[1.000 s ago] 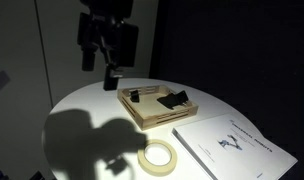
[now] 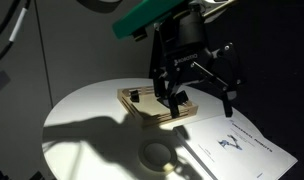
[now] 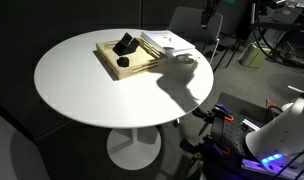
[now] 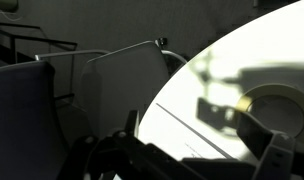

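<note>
My gripper [image 2: 202, 108] is open, fingers spread apart with nothing between them, and in exterior view 1 it appears in front of the tray's right side and the white booklet. A pale roll of tape [image 2: 143, 160] lies flat on the table, partly in the arm's shadow. In the wrist view the tape's ring [image 4: 244, 101] shows at the right, partly covered by a dark finger. Exterior view 2 has the gripper [image 3: 208, 14] at the top right, raised above the table.
A light wooden tray [image 2: 152, 119] with black objects [image 3: 125, 45] in it stands on the round white table [image 3: 97, 85]. The white booklet [image 2: 247, 150] lies at the table's right side. A chair [image 3: 190, 20] is behind it. The table's left side is clear.
In exterior view 1 my gripper has moved right, from left of the tray to in front of its right side and the booklet. Its shadow now falls across the tape. The objects have stayed put.
</note>
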